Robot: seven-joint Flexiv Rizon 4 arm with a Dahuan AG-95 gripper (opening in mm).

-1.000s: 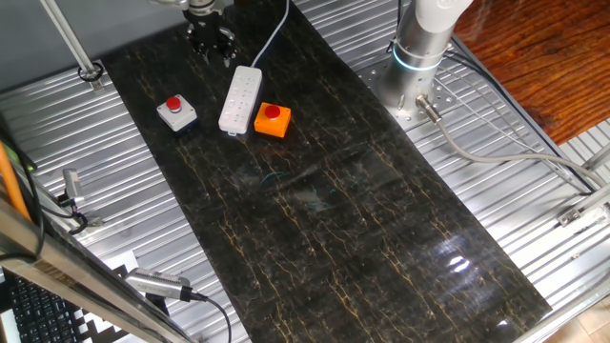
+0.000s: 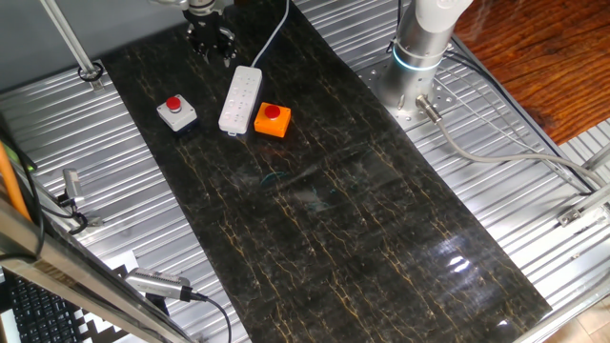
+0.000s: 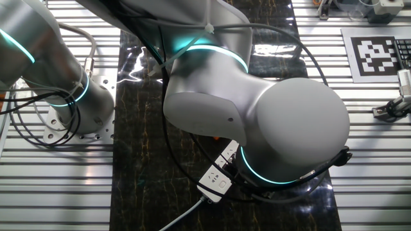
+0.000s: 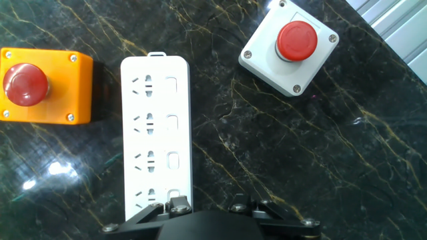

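Note:
In the wrist view, a white power strip (image 4: pixel 157 127) with a row of sockets lies lengthwise. To its left sits an orange box with a red button (image 4: pixel 47 87), and to its upper right a white box with a red button (image 4: pixel 288 45), turned at an angle. My gripper shows at the bottom edge with its two fingertips apart and nothing between them; one overlaps the strip's near end in this view. From exterior view 1, the gripper (image 2: pixel 212 48) hangs at the far end of the table, beyond the boxes. The arm hides it in exterior view 2.
A cable runs from the power strip (image 3: pixel 216 179) toward the table edge. The black marbled mat (image 2: pixel 343 229) is bare across its middle and near part. A small metal device (image 2: pixel 158 284) and a keyboard (image 2: pixel 43 310) lie outside the mat at the lower left.

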